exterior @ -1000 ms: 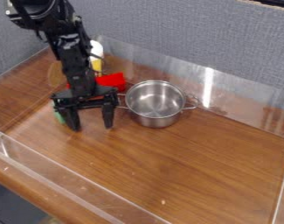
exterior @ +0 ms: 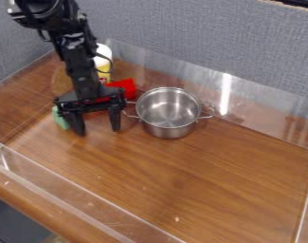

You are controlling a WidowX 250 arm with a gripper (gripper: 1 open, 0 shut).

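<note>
My black gripper point(exterior: 96, 123) hangs low over the wooden table at the left, its two fingers spread and pointing down. A green object point(exterior: 62, 119) lies at its left side, partly hidden behind a finger; whether it is between the fingers I cannot tell. A steel pot point(exterior: 169, 111) with two handles stands just to the gripper's right.
A red object point(exterior: 126, 87) lies behind the gripper, with a yellow item and a white item further back, partly hidden. The front and right of the table point(exterior: 201, 190) are clear. Clear walls edge the table.
Over the last second the gripper has moved slightly back and to the left, toward the green object. The pot has not visibly moved.
</note>
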